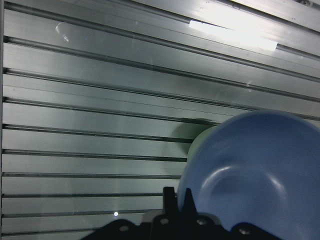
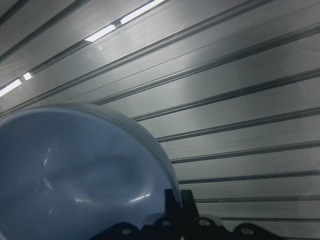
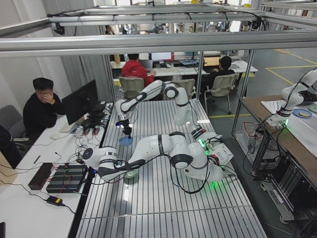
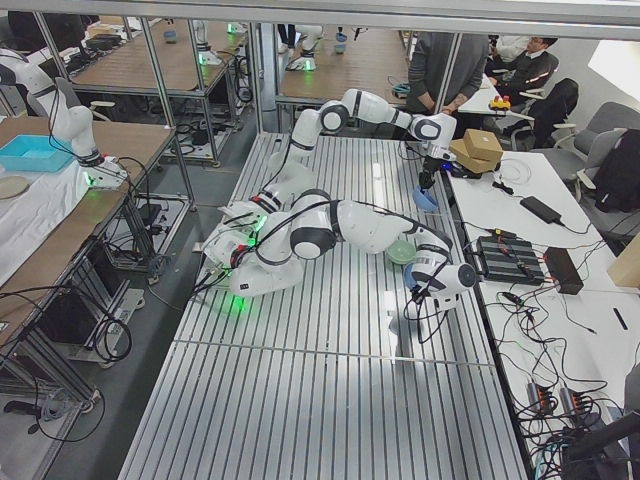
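Observation:
In the left wrist view my left gripper is shut on the rim of a blue bowl (image 1: 250, 175), which hangs over a green bowl (image 1: 197, 142), partly covering it. In the right wrist view my right gripper is shut on the rim of another blue bowl (image 2: 75, 170), over bare slats. The green bowl (image 4: 400, 252) sits on the slatted table (image 4: 300, 400) between the two held bowls. In the camera left view the right arm's blue bowl (image 3: 126, 141) shows beyond the green one; my left arm mostly hides its own bowl.
Both white arms reach across the table to its long edge, beside a desk (image 3: 34, 208) with monitor, cables and boxes. A person sits at that desk. The end of the table nearest the camera left view is clear.

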